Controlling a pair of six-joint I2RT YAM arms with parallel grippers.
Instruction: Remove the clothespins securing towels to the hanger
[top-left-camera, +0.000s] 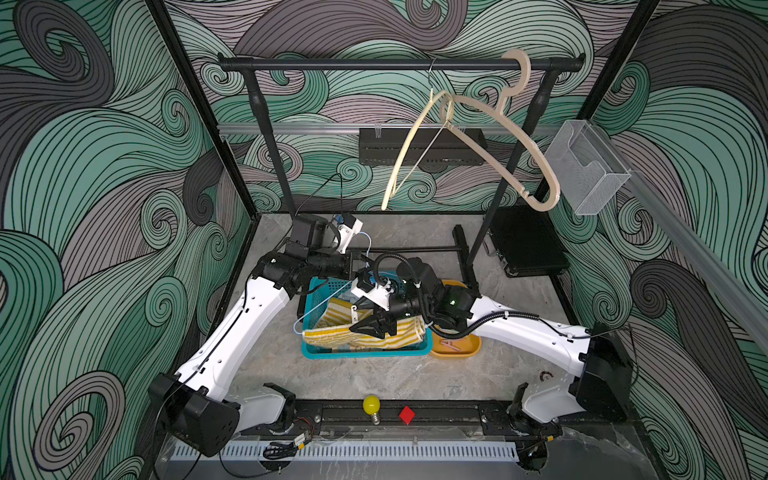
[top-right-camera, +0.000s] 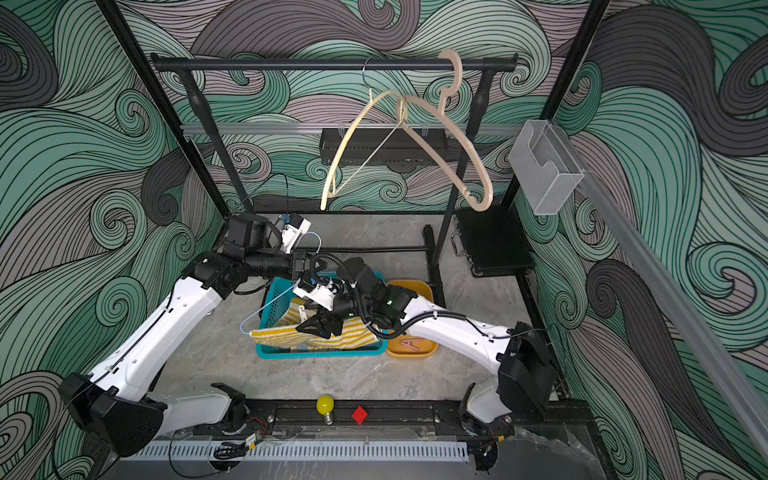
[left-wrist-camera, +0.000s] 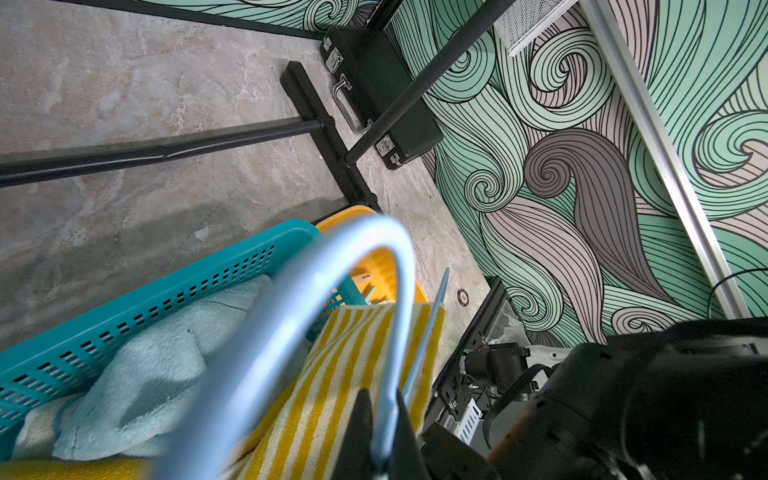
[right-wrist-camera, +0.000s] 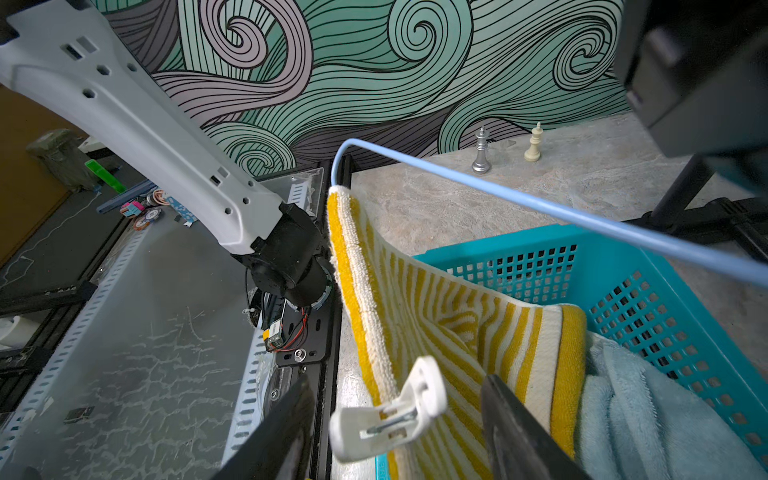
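Note:
My left gripper (top-left-camera: 356, 264) is shut on the light-blue wire hanger (left-wrist-camera: 392, 320), held above the teal basket (right-wrist-camera: 508, 252). A yellow-striped towel (right-wrist-camera: 496, 336) hangs from the hanger's bar and rests in the basket, over a pale blue towel (left-wrist-camera: 148, 376). A white clothespin (right-wrist-camera: 388, 420) clips the striped towel's edge. My right gripper is open around that clothespin, one finger on either side; whether they touch it is unclear.
An orange tray (top-left-camera: 456, 344) with clothespins sits right of the basket. Empty hangers (top-left-camera: 400, 160) hang on the black rail (top-left-camera: 336, 64) above. A black case (top-left-camera: 524, 244) lies back right.

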